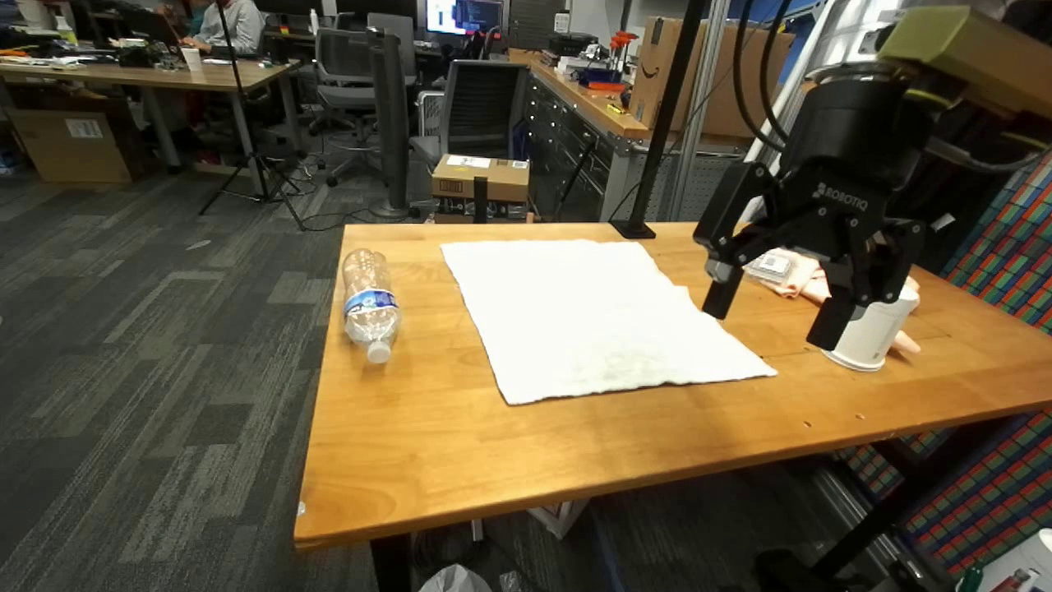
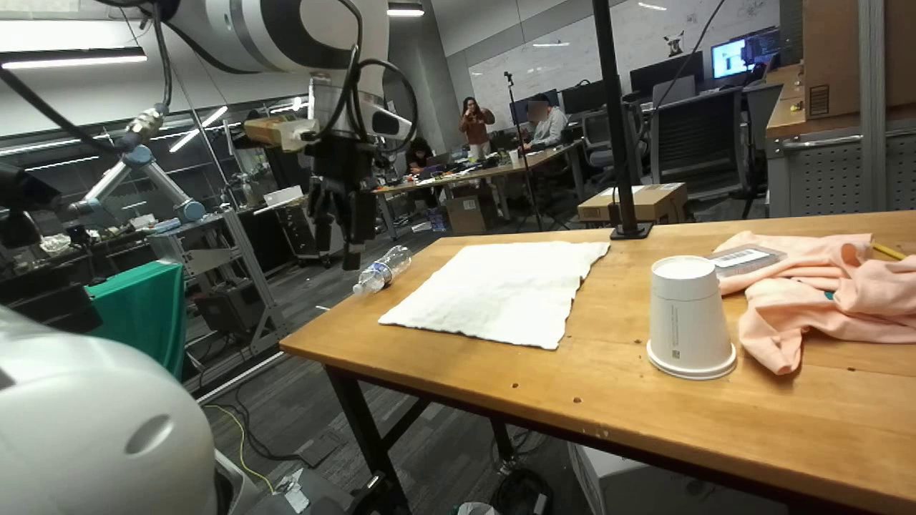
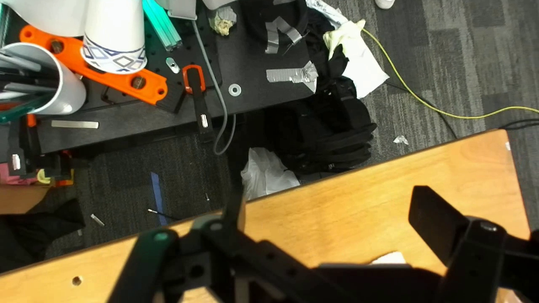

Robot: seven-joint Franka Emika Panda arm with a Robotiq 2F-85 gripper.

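Note:
My gripper [image 1: 772,329] hangs in the air above the table, open, its two fingers well apart with nothing between them. In the wrist view a black finger [image 3: 437,222] shows at the right and bare wood lies below the gap. A white cloth [image 1: 592,316] is spread flat on the table, its near part faintly stained. To its left a clear plastic bottle [image 1: 371,306] with a blue label lies on its side. A white cup [image 2: 689,317] stands upside down beside a peach cloth [image 2: 824,296], and a small clear package [image 2: 745,259] rests on that cloth.
The wooden table [image 1: 424,464] is bare along its front edge. A black post [image 2: 620,129] rises from its far edge. In the wrist view a dark bench [image 3: 242,65] with tools and cups stands across a gap from the table.

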